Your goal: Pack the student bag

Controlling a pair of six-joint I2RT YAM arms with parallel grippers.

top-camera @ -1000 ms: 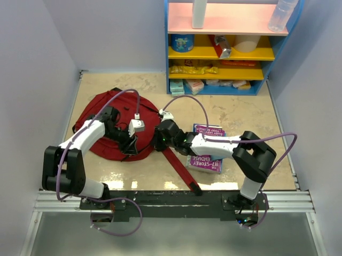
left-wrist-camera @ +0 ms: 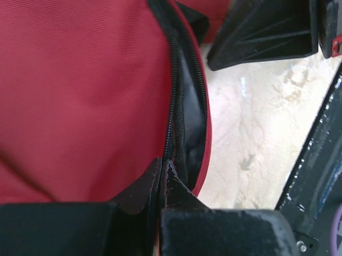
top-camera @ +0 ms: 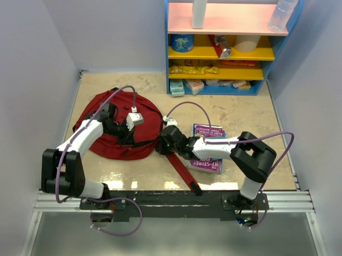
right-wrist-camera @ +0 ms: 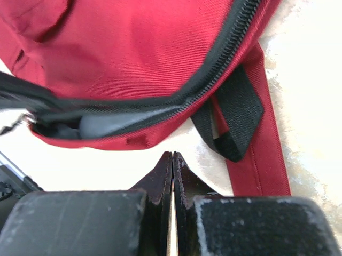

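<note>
The red bag (top-camera: 144, 109) lies flat at the left of the top view. Its black zipper (right-wrist-camera: 230, 58) curves along the near edge; beside the left gripper its two sides stand apart over a dark opening (left-wrist-camera: 193, 106). The left gripper is shut at the zipper end. A metal ring (right-wrist-camera: 28, 117) shows by its blurred fingers (right-wrist-camera: 24, 93) in the right wrist view; the pull tab is hidden in the left wrist view. My right gripper is shut with nothing between its fingertips, just outside the bag's edge.
A red strap (top-camera: 183, 172) runs from the bag toward the front edge, with a black loop (right-wrist-camera: 240, 114) beside it. Books (top-camera: 206, 164) lie under the right arm. At the back stands a shelf (top-camera: 222, 17) with goods. Bare table lies between shelf and books.
My left gripper closed at the zipper pull and moved slightly left; the zipper's edges have parted there. The right gripper is now a little farther from the bag's edge.
</note>
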